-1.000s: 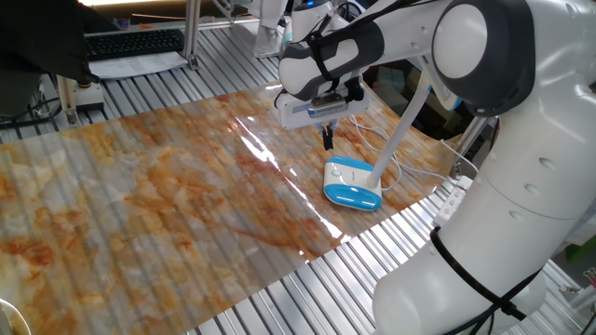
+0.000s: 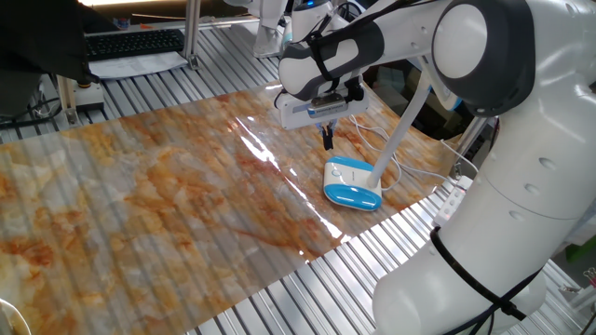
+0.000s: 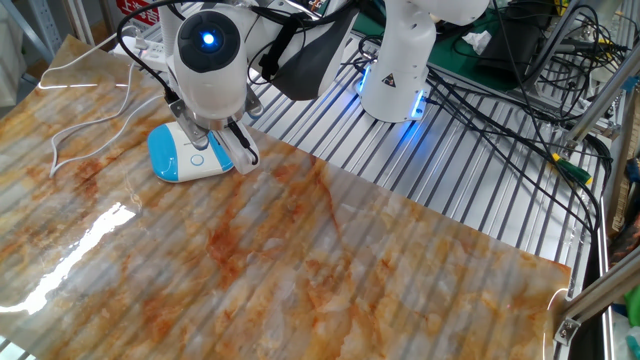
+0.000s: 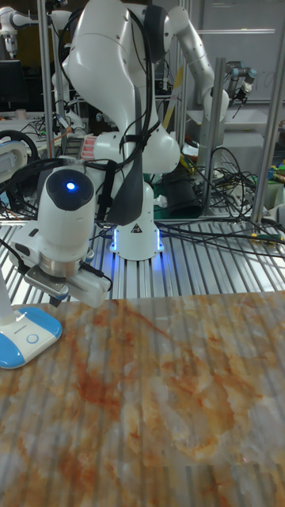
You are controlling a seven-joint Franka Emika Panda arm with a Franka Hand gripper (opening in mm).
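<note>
A desk lamp with a white and blue base [image 2: 353,182] stands on the marbled sheet, its white post [image 2: 402,136] leaning up to the right. In exterior view 1, my gripper [image 2: 328,138] hangs point-down just behind the base, its dark fingers close together at the middle of the hand. They look shut, with nothing visible between them. Exterior view 2 shows the base [image 3: 188,153] partly covered by the hand. A round button [image 4: 33,339] shows on the base in exterior view 3, where the hand is beside the lamp and the fingertips are hard to make out.
The brown and white marbled sheet [image 2: 140,205] is bare across its broad middle. White cables [image 2: 396,158] trail behind the lamp. Ribbed metal table [image 2: 279,296] borders the sheet. A keyboard [image 2: 135,44] lies at the far left, and black cables [image 3: 520,150] crowd the area beyond the robot's base.
</note>
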